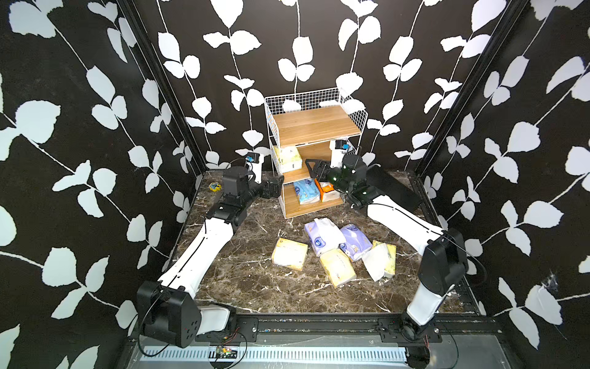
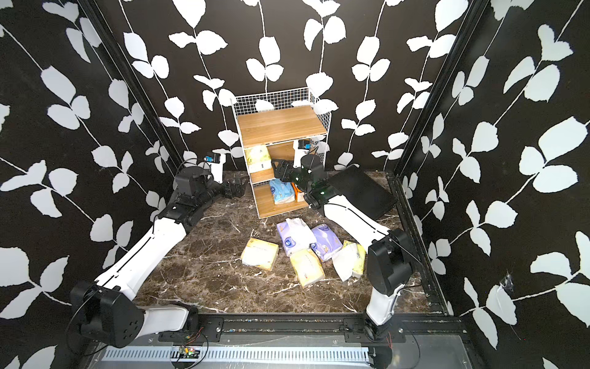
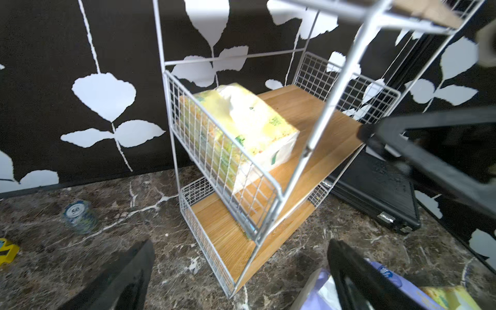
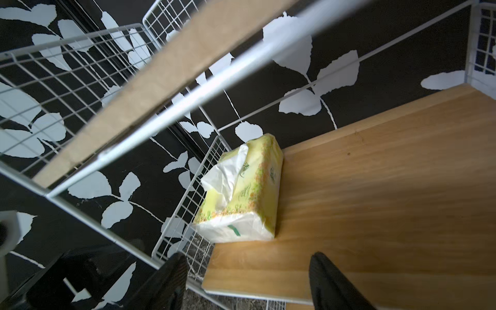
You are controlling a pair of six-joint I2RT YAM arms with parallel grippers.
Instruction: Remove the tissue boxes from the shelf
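On the middle tier of the white wire shelf (image 1: 319,126), a yellow tissue pack (image 4: 237,193) rests against the left mesh side. A blue pack (image 1: 306,191) and an orange one (image 1: 323,189) sit on the bottom tier. My right gripper is open at the front of the middle tier, its fingers apart with nothing between them and the yellow pack farther in. Outside the shelf's left side stands my left gripper, its fingers wide apart and empty. Yellow packs (image 1: 289,254) and purple packs (image 1: 324,235) lie on the table before the shelf.
A flat black case (image 2: 362,192) lies right of the shelf. Left of it stand a small can (image 3: 80,216) and a yellow object (image 3: 7,251). White wire posts and the top board (image 4: 170,77) crowd the right gripper. The marble table's front left is bare.
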